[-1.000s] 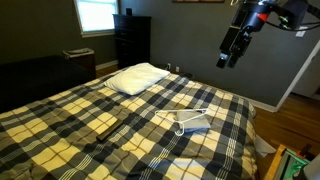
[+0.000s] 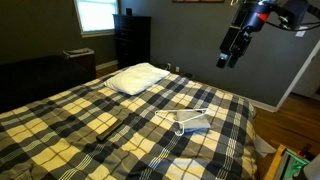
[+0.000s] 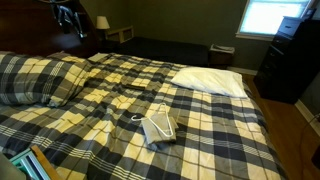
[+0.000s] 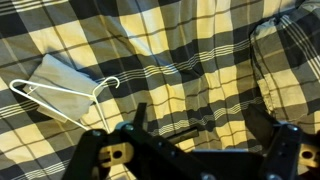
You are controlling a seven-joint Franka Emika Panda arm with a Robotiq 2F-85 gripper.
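High above the plaid bed, my gripper [image 2: 228, 60] hangs at the upper right of exterior view 1 and the upper left of exterior view 2. In the wrist view the gripper is open, its fingers wide apart and a small dark flat object on the bedspread below the gap. A white hanger [image 2: 181, 124] lies on the bed, partly over a folded grey cloth [image 2: 198, 125]. The wrist view shows the hanger's hook [image 4: 108, 82] to the left of the fingers, with the grey cloth [image 4: 62, 84] farther left. Neither is touched by the gripper.
A white pillow [image 3: 209, 81] lies at the bed's edge. A plaid pillow [image 3: 40, 82] sits at the left in exterior view 2. One small dark flat object [image 2: 112, 128] rests on the bedspread [image 2: 60, 125]. Much of the bed is clear.
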